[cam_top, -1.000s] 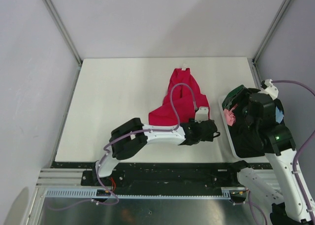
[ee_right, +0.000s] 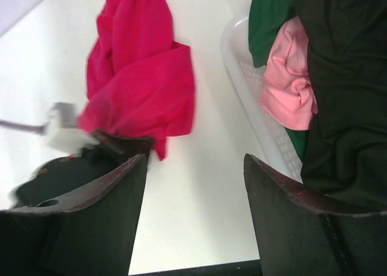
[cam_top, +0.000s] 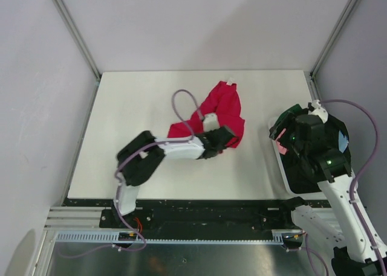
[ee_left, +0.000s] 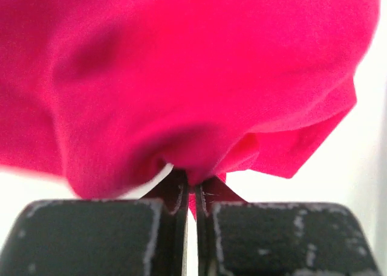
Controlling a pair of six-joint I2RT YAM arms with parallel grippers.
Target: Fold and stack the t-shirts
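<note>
A crumpled red t-shirt [cam_top: 221, 104] lies on the white table, stretching from the back right towards the middle. At its near edge my left gripper [cam_top: 233, 140] is shut, with a pinch of the red cloth [ee_left: 205, 95] running into its fingertips in the left wrist view. The cloth bunches just above those tips, and a flap hangs to their right. My right gripper stands open over the left side of the basket in the top view, nothing between its fingers.
A white basket [ee_right: 242, 83] at the right holds dark, green and pink clothes [ee_right: 289, 77]. Bare table [cam_top: 127, 107] spreads to the left of the red shirt. The left arm crosses the table's near part.
The left gripper has moved left, dragging the red shirt's near part along with it. The right arm has shifted slightly left.
</note>
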